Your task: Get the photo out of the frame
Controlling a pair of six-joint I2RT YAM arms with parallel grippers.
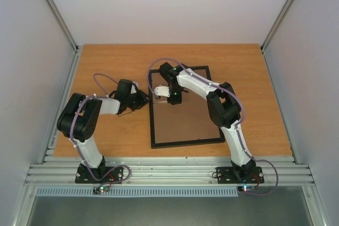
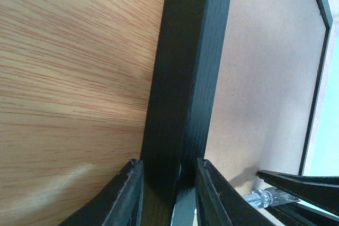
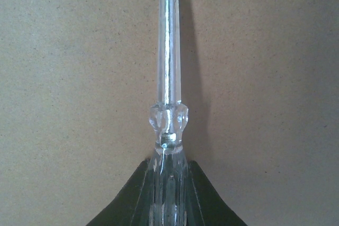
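The black picture frame lies back side up, its brown backing board showing. My left gripper is at the left rim; in the left wrist view its fingers straddle the black rim. My right gripper is over the board, shut on a clear screwdriver that lies horizontally toward the left rim. In the left wrist view, the screwdriver and right gripper show beside the rim; its tip is hidden behind my left gripper's finger.
Bare wooden table surrounds the frame on both sides and behind it. Grey walls stand at the left, right and back.
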